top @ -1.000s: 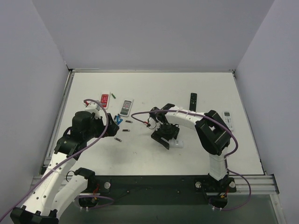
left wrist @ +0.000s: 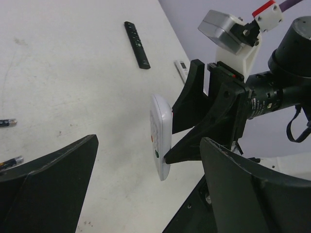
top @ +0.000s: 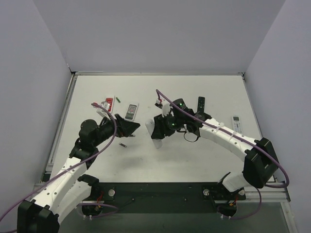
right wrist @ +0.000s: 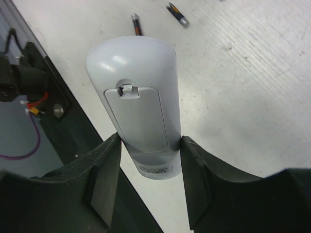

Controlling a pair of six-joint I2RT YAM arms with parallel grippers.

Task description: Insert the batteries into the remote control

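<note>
A white remote control [top: 154,136] is held up off the table between the fingers of my right gripper. Its back, with a battery cover in place, faces the right wrist camera, while the left wrist view catches the remote [left wrist: 162,131] nearly edge-on, its keys turned toward the left side. My left gripper [top: 131,127] is open and empty, pointing at the remote from a short distance. Loose batteries lie on the table: one battery [top: 122,144] below the left gripper, another [top: 132,135] partly under it. The left wrist view shows two batteries [left wrist: 10,163] at its left edge.
A red calculator [top: 110,103] and a grey-white calculator [top: 131,111] lie at the back left, a small green item [top: 117,99] nearby. A black remote [top: 201,104] and a white remote [top: 236,124] rest at the right. The front centre of the table is free.
The right arm has swung the white remote leftward and turned it upright toward the left gripper. My left gripper has moved right, toward it, now covering some table items.
</note>
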